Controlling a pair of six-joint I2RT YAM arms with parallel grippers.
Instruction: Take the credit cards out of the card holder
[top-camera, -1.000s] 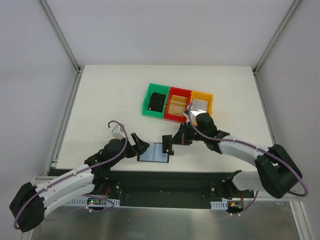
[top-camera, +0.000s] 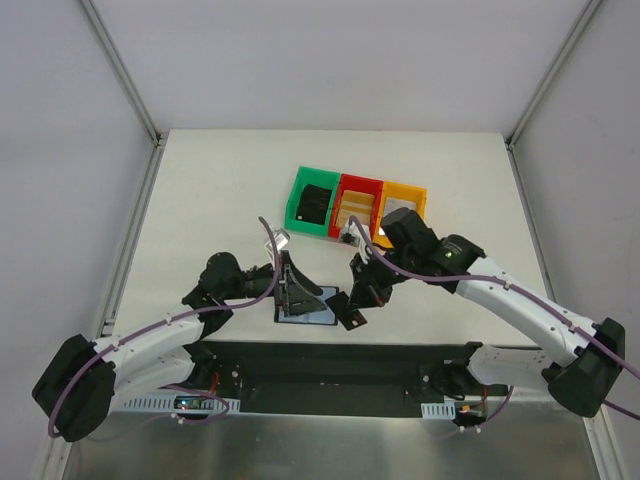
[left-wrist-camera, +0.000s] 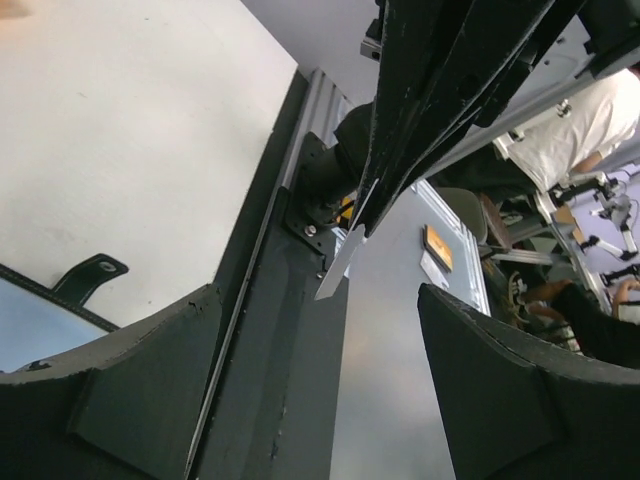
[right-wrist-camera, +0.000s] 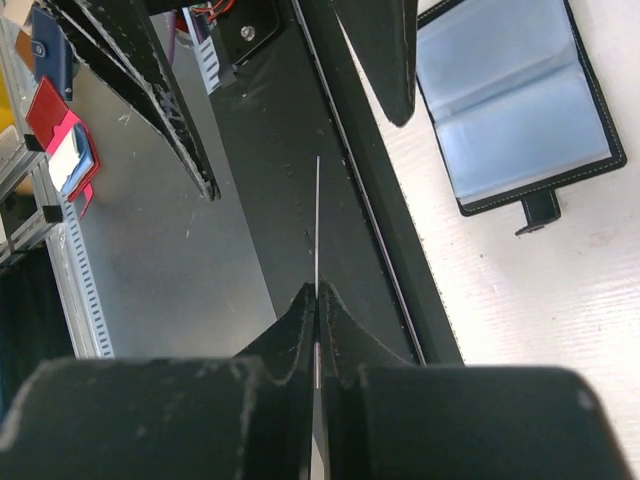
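Observation:
The light-blue card holder lies open at the table's front edge. My right gripper is shut on a thin dark card, which shows edge-on in the right wrist view as a thin line. In the left wrist view the thin dark card hangs from the right gripper. My left gripper stands open just left of the card, nothing between its fingertips.
Green, red and orange bins stand at the back. The table is clear at both sides. Beyond the front edge is a dark gap.
My left gripper has moved right and toward the card. The right gripper has moved toward the front edge with the dark card, tilting it.

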